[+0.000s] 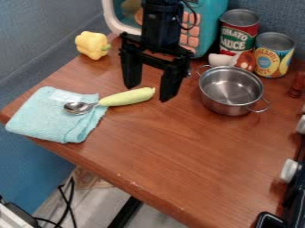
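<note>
My black gripper (150, 82) hangs open over the middle-back of the wooden table, its two fingers apart with nothing seen between them, just above and behind the thick pale yellow handle of a metal spoon. A spoon with a pale yellow handle lies with its metal head on a folded light-blue towel (50, 123). A steel pot (231, 89) sits to the right of the gripper. A yellow pepper (92, 44) lies at the back left.
A tomato sauce can (237, 34) and another can (273, 55) stand at the back right, near a teal toy microwave (204, 22). Black appliances with white knobs line the right edge. The front of the table (179, 169) is clear.
</note>
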